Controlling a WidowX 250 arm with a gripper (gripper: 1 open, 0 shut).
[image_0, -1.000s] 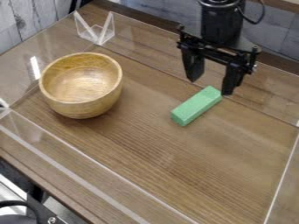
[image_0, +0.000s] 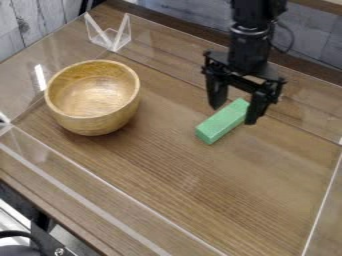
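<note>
My black gripper (image_0: 238, 89) hangs over the back right of the table, its fingers spread open and somewhat blurred. A green block (image_0: 222, 122) lies flat on the table just below and in front of them; I cannot tell whether either finger touches it.
A wooden bowl (image_0: 91, 101) sits at the left. A clear V-shaped plastic piece (image_0: 111, 33) stands at the back left. The front and right of the tabletop are bare, and a wall runs along the back left.
The gripper has shifted a little to the left, toward the green block. The block and the bowl look unmoved.
</note>
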